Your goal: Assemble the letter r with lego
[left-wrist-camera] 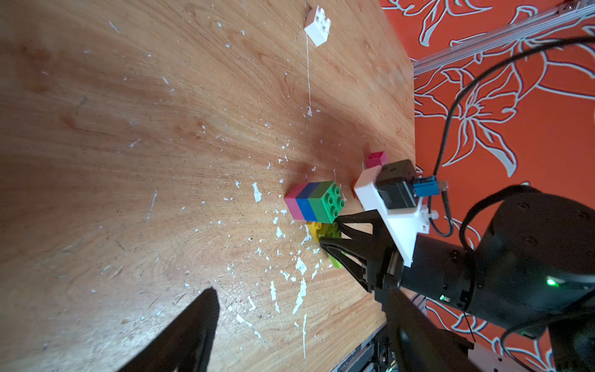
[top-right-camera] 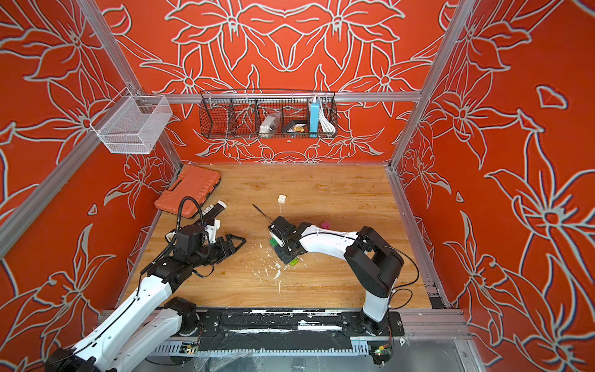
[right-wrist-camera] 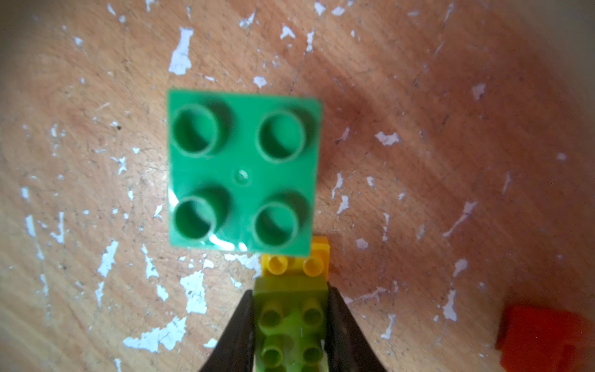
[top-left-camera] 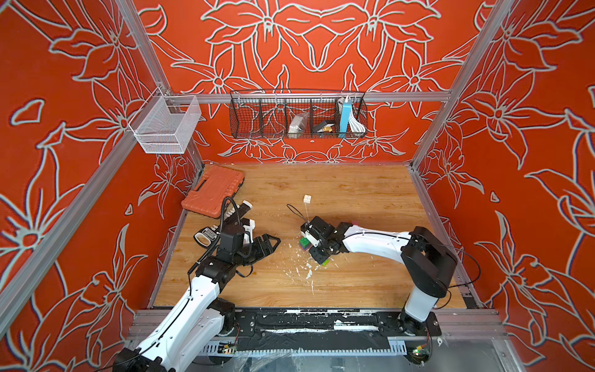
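Observation:
A stack with a green brick (right-wrist-camera: pixel 244 167) on top, a blue brick (left-wrist-camera: pixel 305 201) in the middle and a pink brick (left-wrist-camera: pixel 294 203) at the bottom stands upright on the table. Close beside it, my right gripper is shut on a lime-green brick (right-wrist-camera: pixel 291 331). A yellow brick (right-wrist-camera: pixel 296 257) shows at that brick's end, partly under the green brick's edge in the right wrist view; whether they are joined is hidden. My left gripper (top-left-camera: pixel 275 242) hangs left of the stack, its blurred fingers (left-wrist-camera: pixel 192 334) apart and empty.
A white brick (left-wrist-camera: pixel 317 26) lies farther back. A magenta brick is behind the right arm, and a red brick (right-wrist-camera: pixel 538 338) sits at lower right in the right wrist view. An orange case (top-left-camera: pixel 213 189) occupies the back left. The back middle is mostly clear.

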